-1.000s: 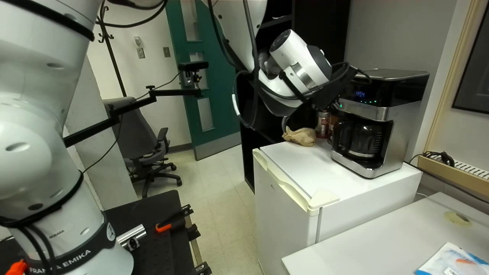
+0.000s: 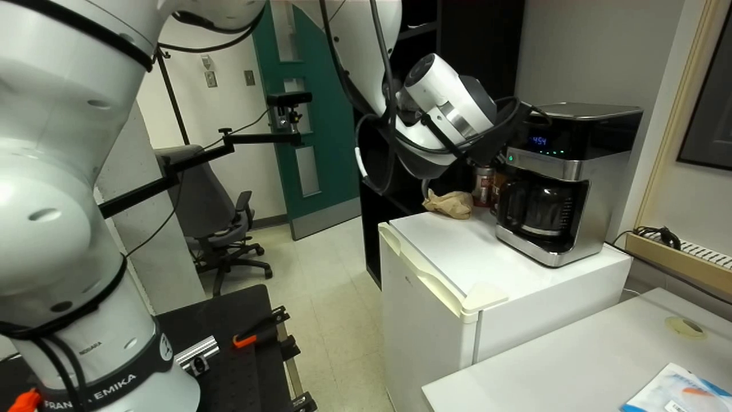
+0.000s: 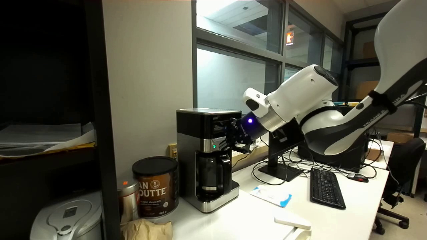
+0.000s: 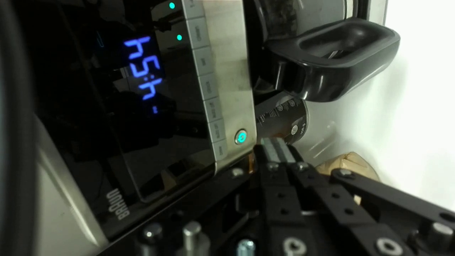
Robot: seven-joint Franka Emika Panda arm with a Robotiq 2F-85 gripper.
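A silver and black coffee maker [image 2: 607,189] stands on the white mini fridge, its blue display [image 4: 145,70] lit. On its metal button strip, the round power button [image 4: 241,136] glows green in the wrist view. My gripper is shut, its fingertips pressed together with nothing showing between them, and appears just beside that button. Whether they touch the machine I cannot tell. From the other side, the gripper [image 3: 224,144] is at the front of the control panel, above the carafe handle [image 3: 226,170]. The glass carafe [image 2: 546,209] sits inside the machine.
A brown coffee tin [image 3: 156,186] and a crumpled paper bag [image 2: 449,203] are beside the machine. The fridge top [image 2: 446,250] is bare in front of it. A white desk [image 2: 549,364] adjoins, with a blue-white packet [image 2: 683,391].
The wrist and gripper have shifted slightly, the hand sitting a little lower in exterior view 1. The arm's base links have turned a little; the coffee maker has not moved.
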